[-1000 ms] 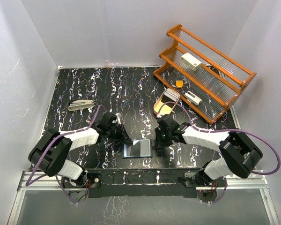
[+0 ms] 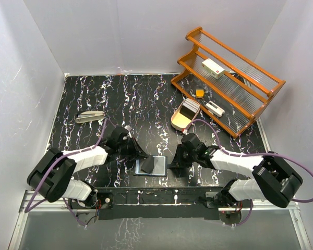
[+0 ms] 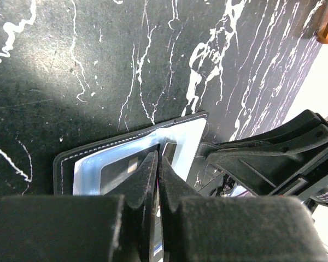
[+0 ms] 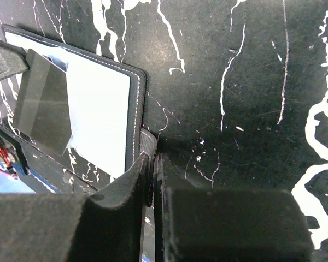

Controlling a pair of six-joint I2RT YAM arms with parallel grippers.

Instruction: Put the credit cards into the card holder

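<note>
The card holder [image 2: 160, 165] lies unfolded near the table's front edge, with white inner panels and a stitched black border. My left gripper is shut on the edge of its dark sleeve page [image 4: 46, 101], which has clear margins and stands tilted up from the holder. In the right wrist view the left fingers [image 4: 5, 61] reach that page's far edge. My right gripper is shut on the short black strap [image 4: 147, 141] at the holder's right side. I cannot make out any separate credit card for certain.
A yellow case [image 2: 178, 123] with a dark panel stands behind the right arm. An orange-framed rack [image 2: 229, 73] fills the back right, with small boxes on it. A grey tool-like object [image 2: 89, 116] lies at left. The marble table's back middle is free.
The sleeve page has gone from nearly flat to tilted, raised by the left gripper. The holder has shifted slightly left, and the right gripper with its strap has moved slightly left and toward the front.
</note>
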